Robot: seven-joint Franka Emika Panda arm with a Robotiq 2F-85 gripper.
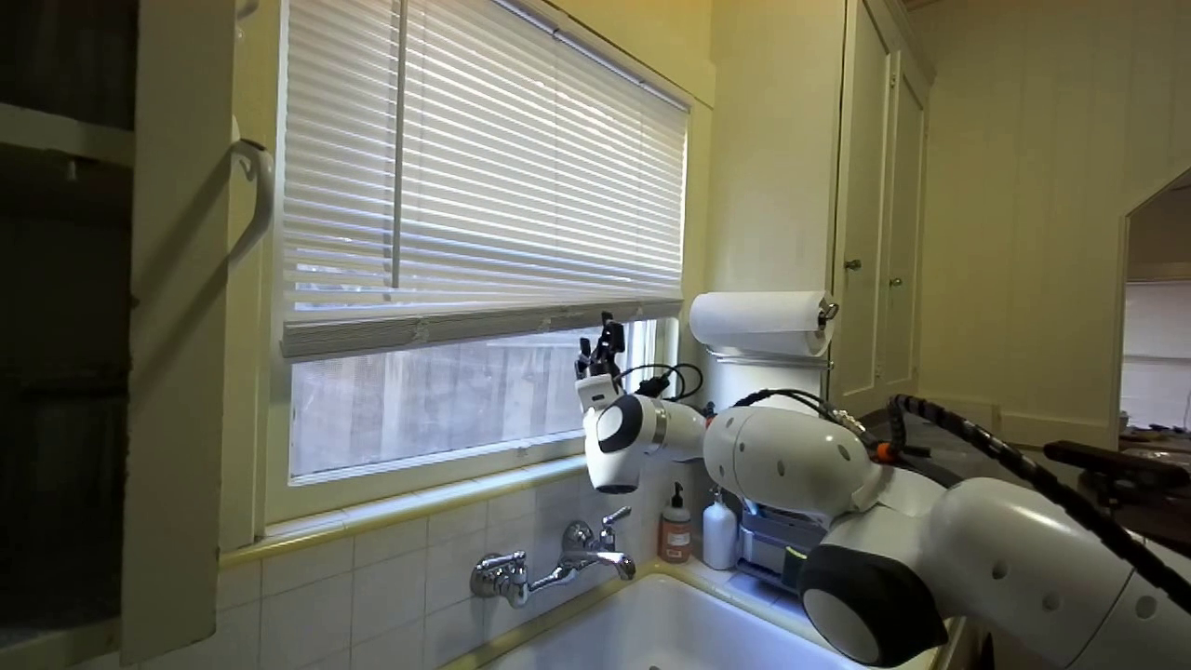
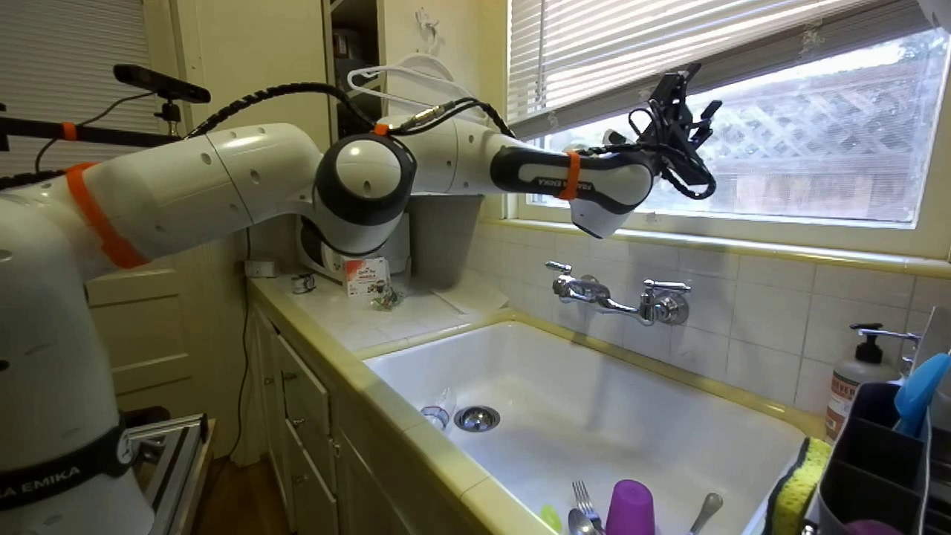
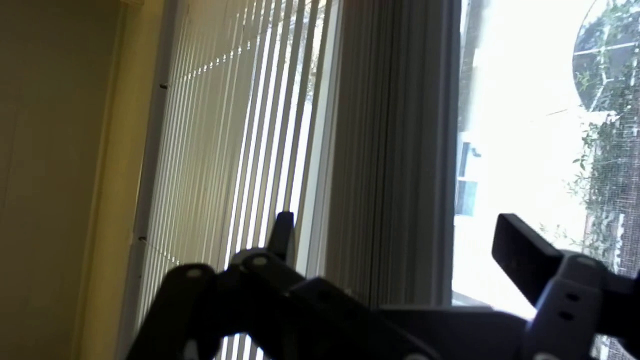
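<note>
A white slatted blind (image 1: 502, 179) covers the upper part of the window, its thick bottom rail (image 1: 469, 324) hanging above bare glass. My gripper (image 1: 597, 335) is open at that rail, toward its right end in exterior view 1. From the other side, in exterior view 2, the gripper (image 2: 700, 98) stands just below the slanting rail (image 2: 767, 58). The wrist view shows the stacked slats and rail (image 3: 393, 150) running between my spread fingers, one finger (image 3: 280, 237) in front of the slats and the other (image 3: 528, 258) over the bright glass. Whether either finger touches the blind cannot be told.
Below the arm are the wall faucet (image 2: 624, 299) and a white sink (image 2: 570, 392) holding a purple cup (image 2: 630, 508) and cutlery. A paper towel roll (image 1: 759, 322) hangs right of the window. An open cabinet door (image 1: 179, 335) stands at the left.
</note>
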